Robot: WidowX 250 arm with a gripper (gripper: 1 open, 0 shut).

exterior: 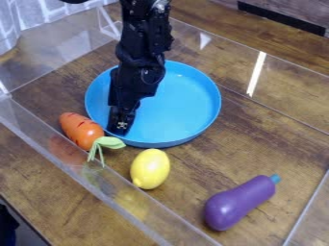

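Note:
The black robot arm reaches down from the top into a blue plate (183, 110), its gripper (122, 115) low over the plate's left side. The gripper is dark and partly overlapped by its own body; nothing shows clearly between its fingers. An orange carrot (83, 132) with pale green leaves lies just outside the plate at the lower left. A yellow lemon (150, 168) lies below the plate, and a purple eggplant (240, 203) lies at the lower right.
A wooden surface (264, 115) carries the objects. A clear low wall runs along the left side. The right side above the eggplant is clear.

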